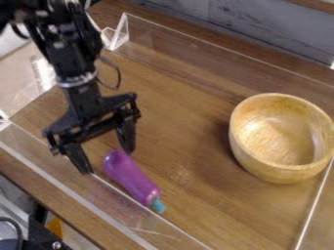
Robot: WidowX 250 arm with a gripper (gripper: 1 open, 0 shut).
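A purple bottle-like object [131,178] with a light blue tip lies on the wooden table at the lower middle. My black gripper [102,146] hangs just above and left of its upper end, angled down, open, with two dark fingers spread apart and nothing seen between them.
A large wooden bowl [280,158] sits on the right. A clear bin or frame edge runs along the left side. A grey wall stands at the back. The table between gripper and bowl is clear.
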